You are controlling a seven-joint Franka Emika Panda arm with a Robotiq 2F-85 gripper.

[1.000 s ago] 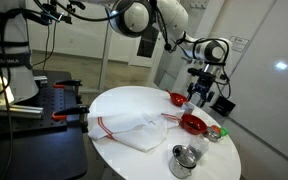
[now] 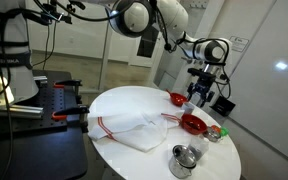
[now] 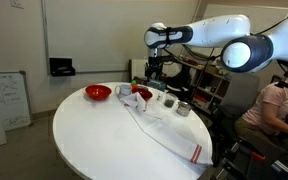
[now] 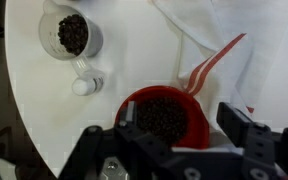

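Observation:
In the wrist view my gripper stands open, its two dark fingers spread over a red bowl [image 4: 196, 124] that holds dark beans. Nothing is between the fingers. A clear cup with a handle [image 4: 96, 42], also with dark beans in it, stands at the upper left, away from the fingers. On the right lies a white cloth with a red stripe [image 4: 209, 70], close to the bowl's rim. In the first exterior view the gripper hangs above the table, over the far right part.
A second red bowl [image 3: 98, 93] is on the white round table [image 3: 94, 140], left of the cup in the second exterior view. A metal pot [image 2: 184, 160] stands near the table's front edge in the first. The table's left part has a white cloth on it.

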